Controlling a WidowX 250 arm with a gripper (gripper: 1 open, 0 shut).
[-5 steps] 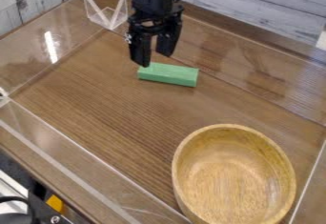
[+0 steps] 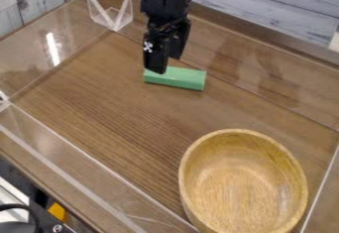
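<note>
My black gripper (image 2: 163, 54) hangs open at the top middle of the camera view, its fingers just above and behind a green bar (image 2: 175, 77) lying on the wooden table. Nothing shows held between the fingers. A round tan bowl (image 2: 244, 146) sits at the lower right, well apart from the bar.
The wooden table (image 2: 106, 118) is clear in the middle and left. A clear plastic piece stands at the upper left, near the back edge. White planked boards line the back.
The gripper has shifted slightly over the green bar since a second ago. The bar and bowl have not moved.
</note>
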